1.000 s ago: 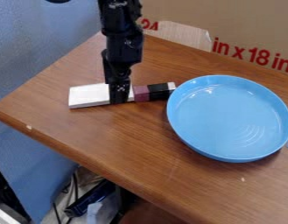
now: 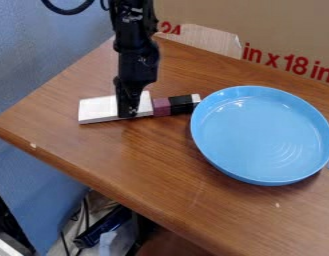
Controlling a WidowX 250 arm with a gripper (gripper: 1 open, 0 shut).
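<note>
My black gripper reaches down from the top onto a white eraser-like bar lying on the wooden table; its fingertips are at the bar, and whether they grip it is hard to see. A block with maroon and black sections continues the bar to the right. A light blue plate lies to the right of these.
A cardboard box with red printing stands behind the table. Blue padding is at the left, and clutter lies below the table's left edge. The near part of the tabletop is clear.
My arm and gripper have shifted slightly to the left over the white bar. The bar and plate look unchanged.
</note>
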